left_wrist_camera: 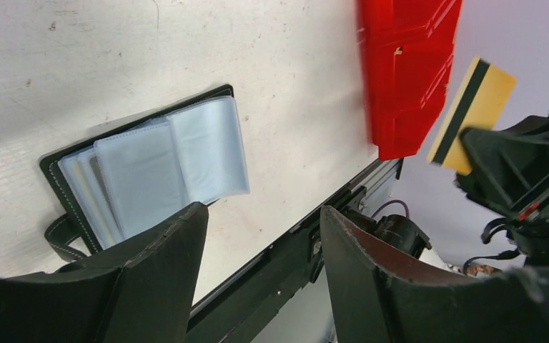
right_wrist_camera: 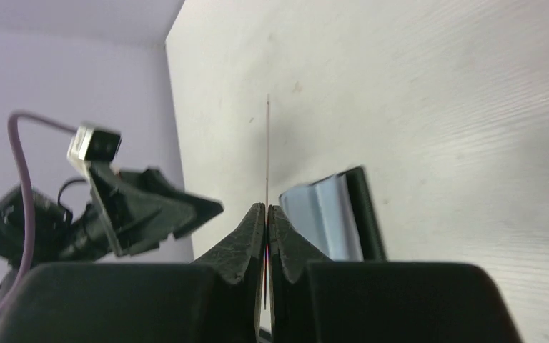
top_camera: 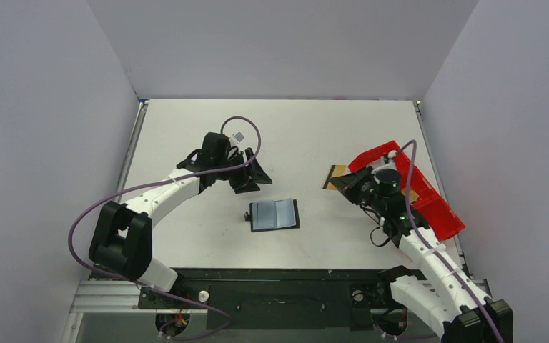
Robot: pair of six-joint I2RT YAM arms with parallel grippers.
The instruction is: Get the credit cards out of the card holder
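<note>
A yellow card with a black stripe (top_camera: 335,174) is held edge-on between the tips of my right gripper, which is shut on it and hangs beside the red bin. In the left wrist view the same card (left_wrist_camera: 484,98) shows its striped face at the upper right. The card holder (top_camera: 274,215) lies spread flat on the table, black with clear bluish sleeves; one sleeve stands a little raised in the left wrist view. My left gripper is open and empty, above and behind the holder.
The red bin (top_camera: 442,214) with compartments stands at the table's right side, partly covered by my right arm; something yellowish (top_camera: 410,195) shows inside. The white tabletop (top_camera: 300,128) is clear at the back and between holder and bin.
</note>
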